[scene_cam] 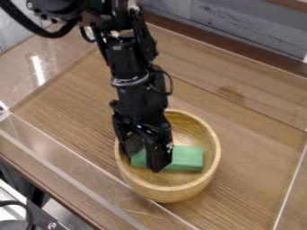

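Observation:
A black robot arm hangs down from the top into a round yellow bowl [198,180] at the lower middle. Inside the bowl lies a green rectangular block [185,158]. My gripper [149,148] is open, low in the bowl at the block's left end, partly covering it. Whether the fingers touch the block cannot be told.
The wooden table [240,108] is clear to the right and at the left. A pale panel [252,27] runs along the back right. A black cable lies at the lower left corner.

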